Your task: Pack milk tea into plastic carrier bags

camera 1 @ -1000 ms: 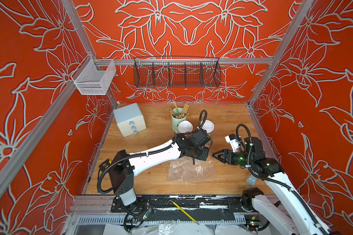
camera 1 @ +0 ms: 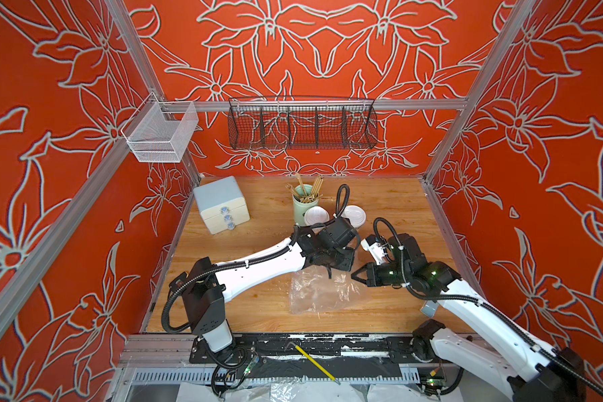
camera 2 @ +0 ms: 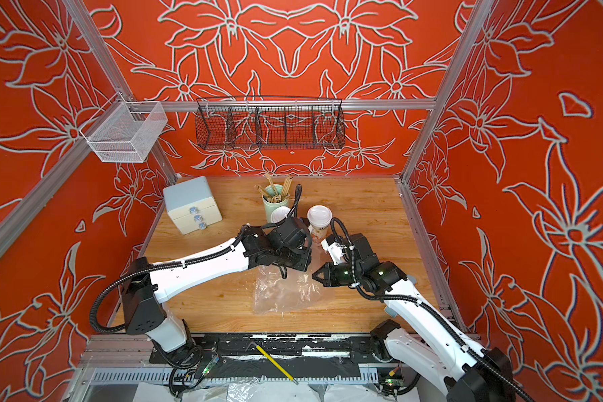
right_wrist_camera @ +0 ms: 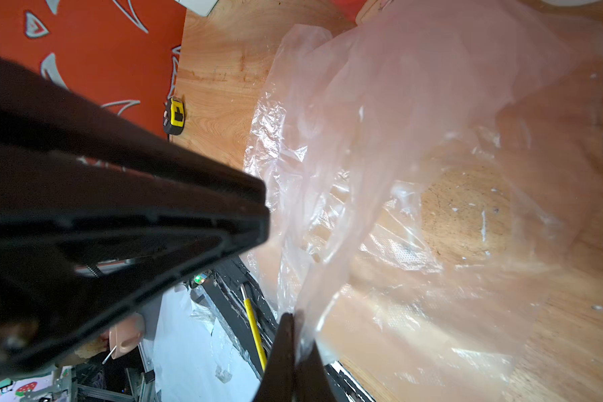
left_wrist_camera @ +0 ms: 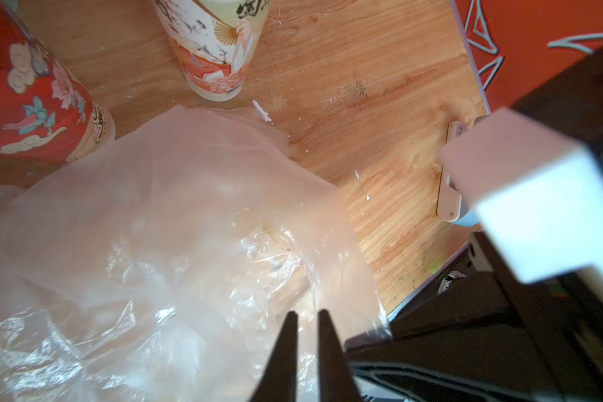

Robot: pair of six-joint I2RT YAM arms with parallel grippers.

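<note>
A clear plastic bag [camera 1: 321, 294] lies spread on the table below both arms. Two lidded milk tea cups stand behind it; in the left wrist view one is a red patterned cup [left_wrist_camera: 37, 100] and the other a white and red cup [left_wrist_camera: 214, 50]. Over the bag, my left gripper is open by a narrow gap, its tips above the film. My right gripper is shut at the bag's right side, and pleated film [right_wrist_camera: 328, 281] gathers to its fingertips and shows pinched there. The arms hide part of the bag from above.
A green pot of sticks [camera 1: 306, 207] stands behind the cups, and a drawer box [camera 1: 222, 205] at the back left. Wood is bare at the back right; a tape measure lies at the front left and a pale blue device at the front right. A yellow-handled tool [camera 1: 315, 363] lies beyond the front edge.
My right gripper has moved left to the bag's right side, close to the left gripper. That side of the bag has shifted a little. The left arm has barely moved.
</note>
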